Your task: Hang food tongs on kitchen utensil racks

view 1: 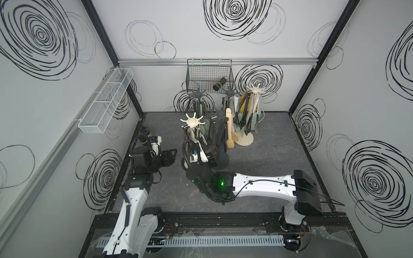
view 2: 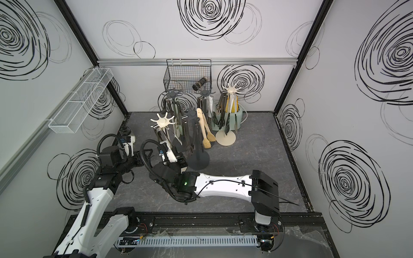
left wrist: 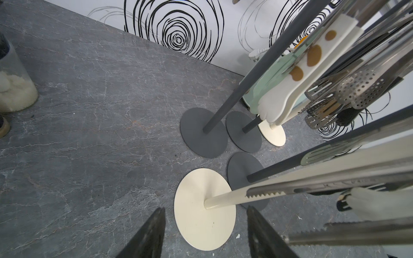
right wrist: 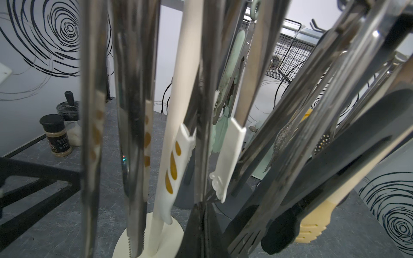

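The cream rack with a star-shaped top [view 1: 192, 121] carries steel tongs and white-tipped tongs. Its round cream base [left wrist: 202, 223] and leaning post show in the left wrist view. At this rack my right gripper is shut, its fingertips together at the lower end of a steel strip of tongs [right wrist: 206, 107]; whether they pinch it cannot be told. White-tipped tongs with brown spots [right wrist: 174, 172] hang just left of them. To the left, clear of the rack, my left gripper stands open and empty.
Dark racks with hanging utensils crowd behind, their round bases [left wrist: 204, 132] close together. Wooden tools [view 1: 230, 129] hang to the right. Spice jars [right wrist: 56, 135] stand by the left wall. The table's right side is bare.
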